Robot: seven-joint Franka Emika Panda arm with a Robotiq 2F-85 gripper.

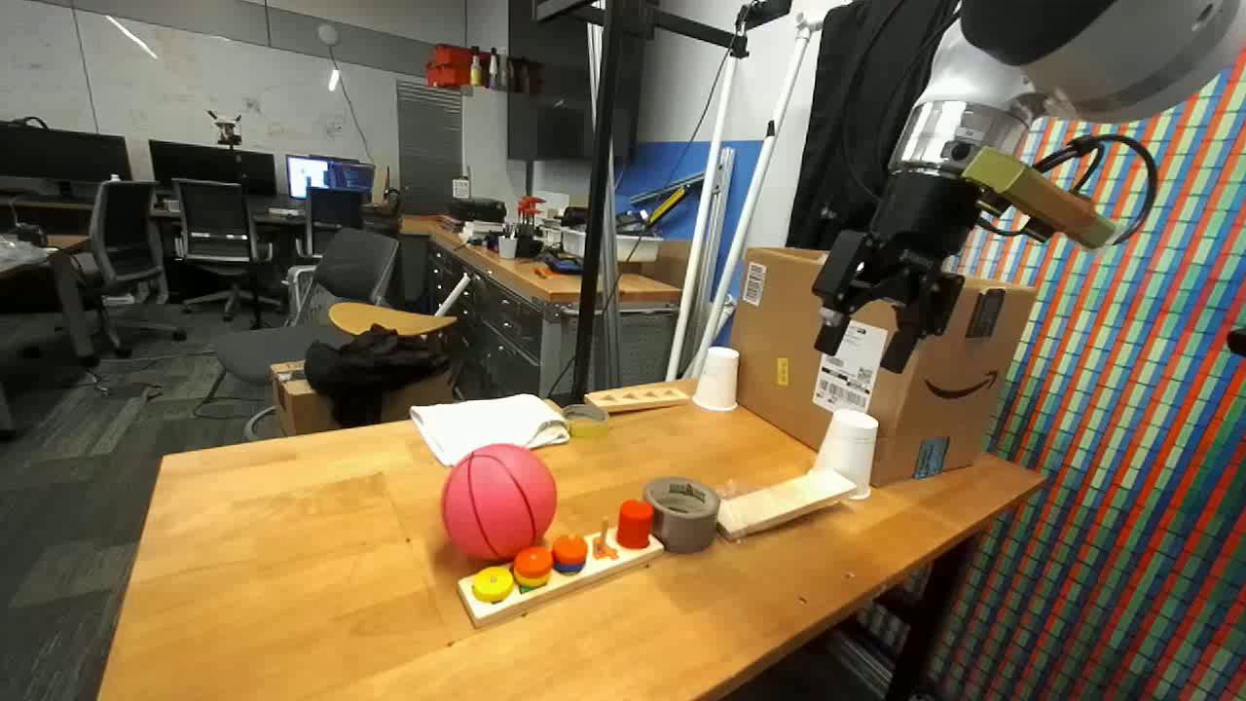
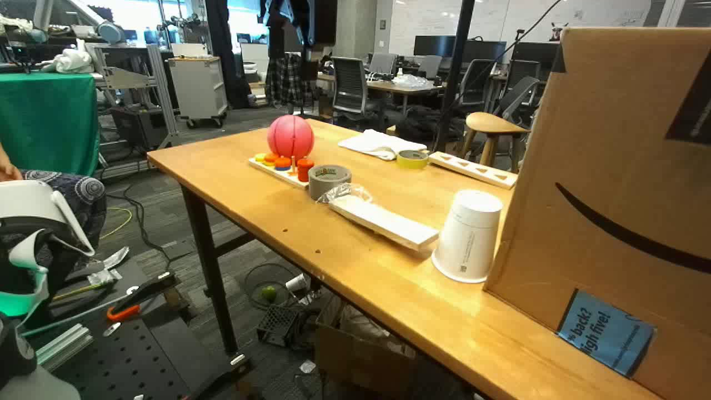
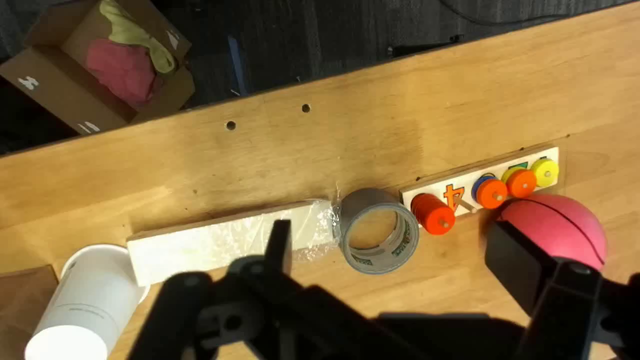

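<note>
High over the right part of the table, my gripper (image 1: 861,341) hangs open and points down, with nothing between its fingers. Below it in the wrist view lie a grey tape roll (image 3: 379,231) and a plastic-wrapped pale wooden board (image 3: 216,246), close together. The wooden counting toy (image 3: 469,191) adjoins the tape roll; its pegs carry red, orange and yellow pieces, and the peg by the number 4 is bare. A pink ball (image 1: 498,501) rests behind the toy. White paper cups stand upside down, one (image 2: 468,236) by the board's end and another (image 1: 715,379) farther back.
A big cardboard box (image 1: 788,339) takes up the table's right end. Toward the back lie a white cloth (image 1: 491,426), a yellowish tape roll (image 1: 587,422) and a wooden tray with cutouts (image 2: 471,169). The table's left part is clear.
</note>
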